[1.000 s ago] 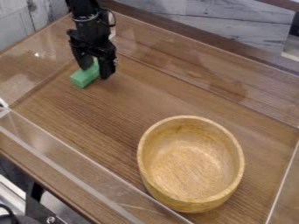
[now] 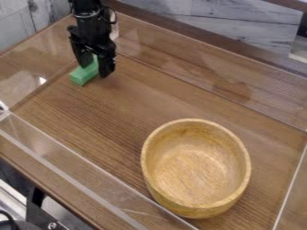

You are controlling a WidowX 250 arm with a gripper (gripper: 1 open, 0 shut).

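A small green object (image 2: 84, 75) lies on the wooden surface at the upper left. My black gripper (image 2: 93, 63) is right over it, its lower parts beside and partly in front of the object's upper right. The fingers are small and dark, so whether they touch the object is unclear.
A large empty tan bowl (image 2: 195, 166) sits at the lower right. The middle and upper right of the wooden surface (image 2: 192, 63) are clear. A pale edge runs along the left side.
The gripper has shifted slightly toward the back left, and the green object appears slightly farther left. The bowl has not moved.
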